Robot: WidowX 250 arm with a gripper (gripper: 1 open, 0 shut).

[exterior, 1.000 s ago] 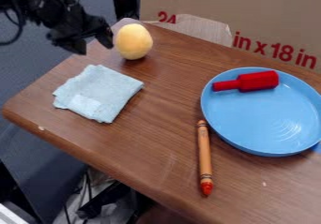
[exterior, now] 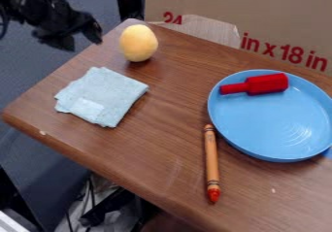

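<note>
My black gripper (exterior: pixel 76 36) is at the top left, off the table's edge, above and left of a yellow round object (exterior: pixel 138 44) on the wooden table. Its fingers are dark and small, so how they stand is unclear. A folded pale cloth (exterior: pixel 101 97) lies on the left of the table. On the right a blue plate (exterior: pixel 270 129) holds a red object with a handle (exterior: pixel 265 82). An orange crayon-like stick (exterior: pixel 212 161) lies left of the plate.
A cardboard box (exterior: pixel 253 17) stands behind the table. The table's middle (exterior: pixel 155 149) is clear. Cables and clutter lie on the floor below the left edge.
My gripper has moved up and left, away from the yellow object. The objects on the table have not visibly moved.
</note>
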